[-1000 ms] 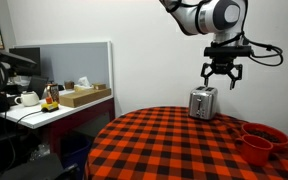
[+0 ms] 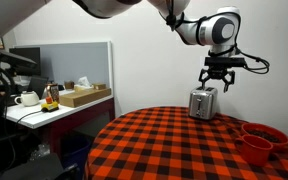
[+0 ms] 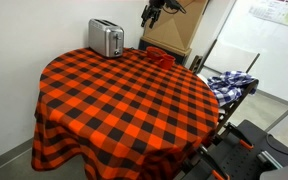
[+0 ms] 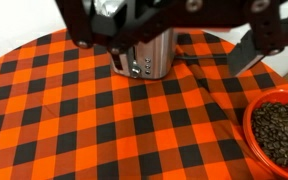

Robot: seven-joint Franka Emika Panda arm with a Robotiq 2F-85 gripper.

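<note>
My gripper hangs open above the far side of the table, with nothing between its fingers. A silver toaster stands upright on the red-and-black checked cloth, below the gripper and apart from it. In the wrist view, the toaster's lower front with its buttons shows between the fingers, its top hidden by the gripper. To the right sits a red bowl filled with dark brown beans. Another red container stands nearer than the bowl in exterior view 1.
Most of the checked tablecloth is bare. A dark cord runs right from the toaster. On a separate white side table are a white teapot and a cardboard box. The wall rises close behind the toaster.
The gripper has shifted slightly left in exterior view 1 and stays open. The toaster and red containers have not moved.
</note>
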